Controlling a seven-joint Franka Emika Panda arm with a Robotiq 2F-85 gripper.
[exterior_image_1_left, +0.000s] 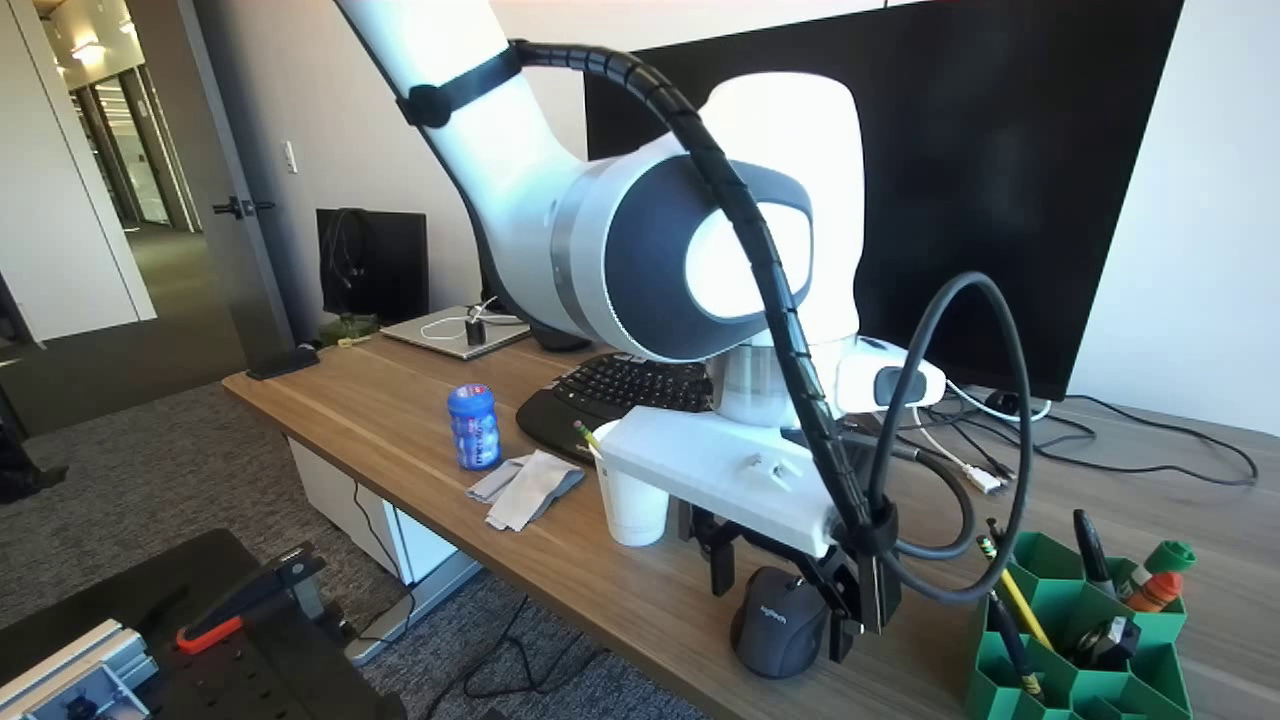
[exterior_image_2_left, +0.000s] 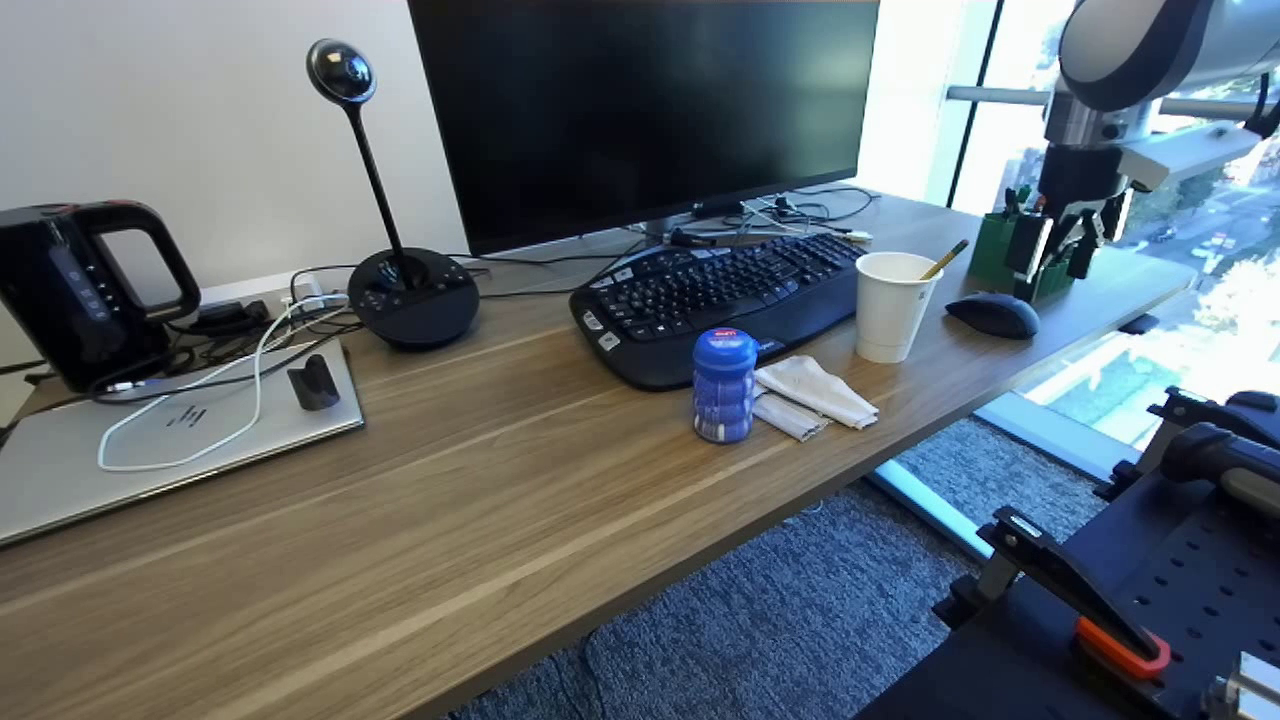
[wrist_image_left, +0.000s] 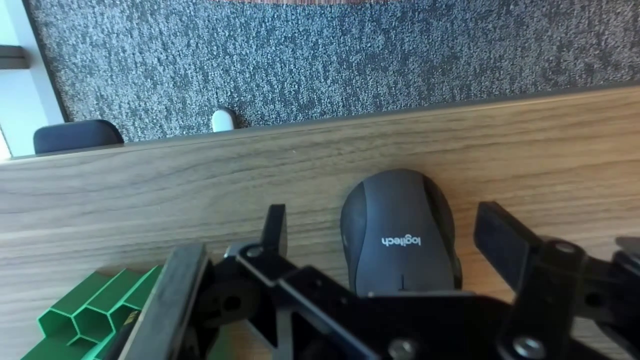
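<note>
A dark grey Logitech mouse lies on the wooden desk near its front edge. My gripper is open above it, one finger on each side of the mouse, with desk showing between the mouse and both fingers in the wrist view. Exterior view 1 has the gripper just over the mouse, pointing down. From the far side, in exterior view 2, the mouse sits below the fingers. The front part of the mouse is hidden behind the gripper's body in the wrist view.
A white cup holding a pencil stands left of the gripper. The green pen holder is close on its right. Further left are folded cloths, a blue bottle and a black keyboard. A closed laptop with a white cable on it lies on the desk at the far left.
</note>
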